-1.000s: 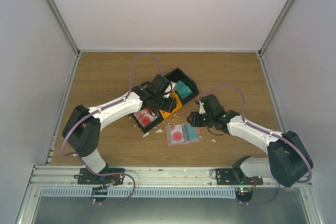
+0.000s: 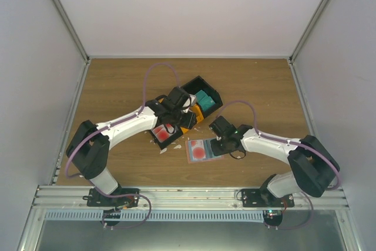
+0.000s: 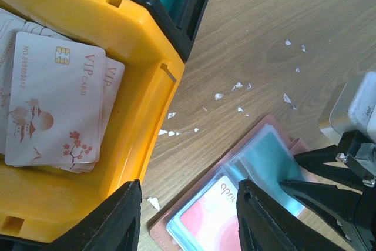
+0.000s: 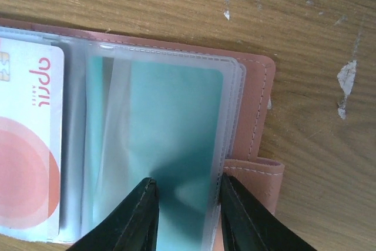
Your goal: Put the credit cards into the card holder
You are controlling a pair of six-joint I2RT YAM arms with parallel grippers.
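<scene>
The card holder (image 2: pixel 198 151) lies open on the wood, with a pink-and-white card (image 4: pixel 23 145) in its left sleeves and clear sleeves over teal (image 4: pixel 164 121) at the right. My right gripper is low at that right section's edge, fingers apart, nothing clearly held. My left gripper hangs open between the yellow compartment and the holder, with nothing seen between its fingers. VIP cards (image 3: pixel 56 110) lie stacked in the yellow compartment (image 3: pixel 147 86).
The dark-edged tray (image 3: pixel 188 22) has teal, yellow and red-card compartments, diagonally behind the holder. Bare wood with pale flecks surrounds both. Walls bound the table at back and sides.
My right arm has moved left and down onto the holder's right section. My left gripper has shifted slightly, staying over the tray's front edge.
</scene>
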